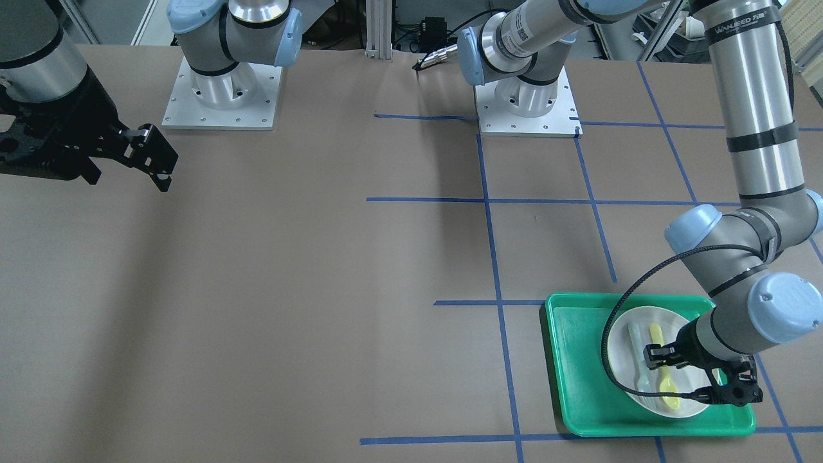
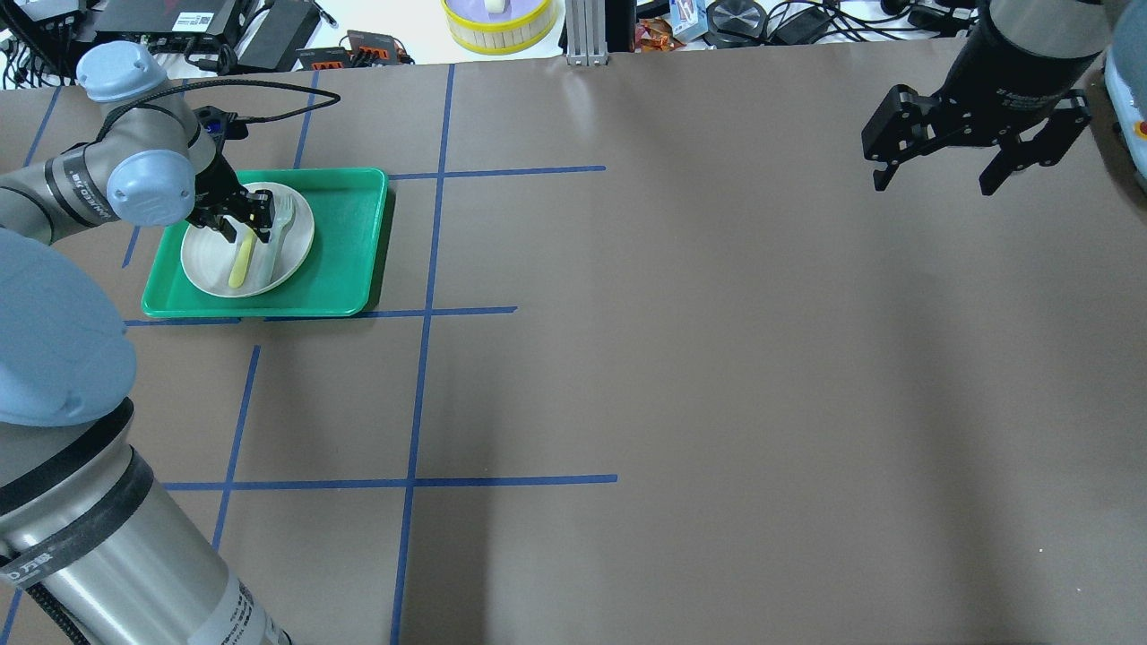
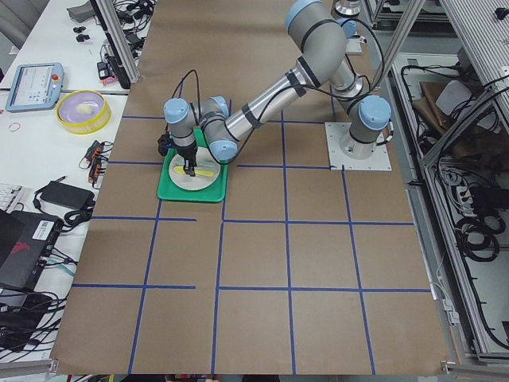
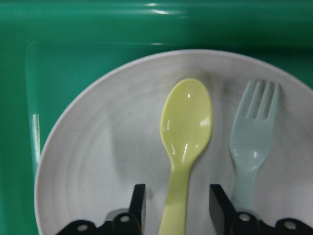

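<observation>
A white plate (image 1: pixel 629 355) sits in a green tray (image 1: pixel 571 370), holding a yellow spoon (image 4: pixel 186 127) and a pale mint fork (image 4: pixel 252 137), side by side. In the left wrist view my gripper is open, one black finger to each side of the spoon's handle, with nothing visibly held. The fork's handle runs behind the right finger. From the front, the gripper's body covers part of the plate.
Another arm's gripper (image 2: pixel 935 177) hangs over the far side of the table (image 2: pixel 753 376). More arm bases stand along the edge. The middle of the table is clear apart from blue tape lines.
</observation>
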